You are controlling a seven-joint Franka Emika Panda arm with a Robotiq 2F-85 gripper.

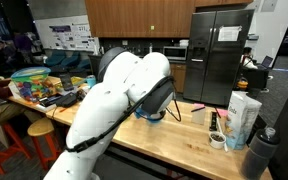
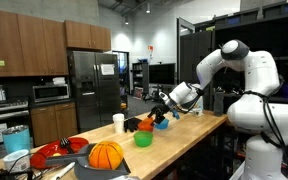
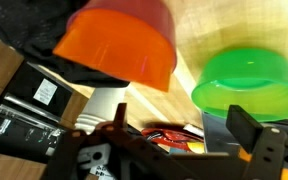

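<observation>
In the wrist view my gripper stands open, fingers wide apart and nothing held between them. An orange-red bowl (image 3: 114, 45) fills the upper left of that view, and a green bowl (image 3: 249, 62) is at the right. Exterior view 2 has the green bowl (image 2: 144, 139) nearer the camera, the orange-red bowl (image 2: 146, 126) behind it, and a blue bowl (image 2: 162, 125) to the right. In exterior view 1 the arm covers most of the bowls; only part of the blue bowl (image 1: 150, 118) shows.
An orange ball (image 2: 107, 155), a red tray (image 2: 60, 147) and a white pot (image 2: 18, 137) share the table. A black cloth (image 3: 34, 38) lies beside the orange-red bowl. A dark bottle (image 1: 260, 152) and a bag (image 1: 242, 118) stand at one end; on the wood nearby are a white tub and some small items.
</observation>
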